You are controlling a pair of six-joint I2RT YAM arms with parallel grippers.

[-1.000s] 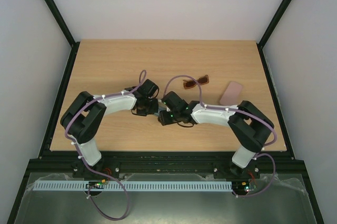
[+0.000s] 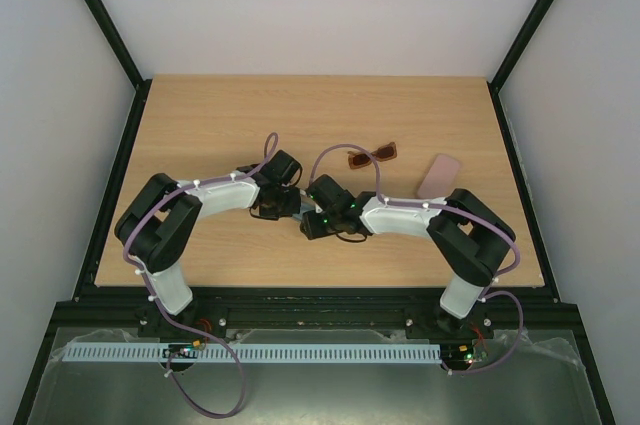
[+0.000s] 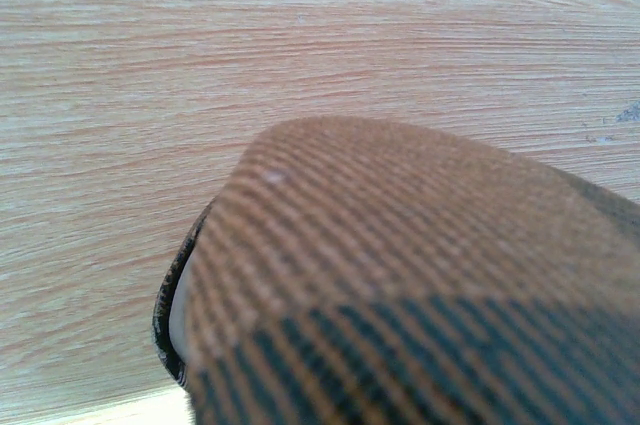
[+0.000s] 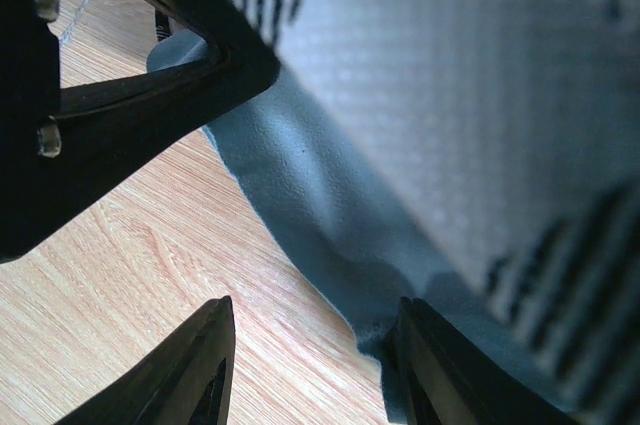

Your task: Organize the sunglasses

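Observation:
My two grippers meet at the middle of the table (image 2: 190,105), over a blue-grey cloth (image 4: 310,175) that is mostly hidden from above. My left gripper (image 2: 292,207) is shut; what is between its fingers is unclear, and a blurred brown surface fills much of the left wrist view. My right gripper is open, its fingertips low beside the cloth's edge. Brown sunglasses (image 2: 372,155) lie on the table behind the right arm.
A pink case (image 2: 438,175) lies at the right of the table. The back of the table and its front corners are clear. Both arms crowd the centre.
The right arm and its hose have shifted slightly; otherwise the scene looks the same.

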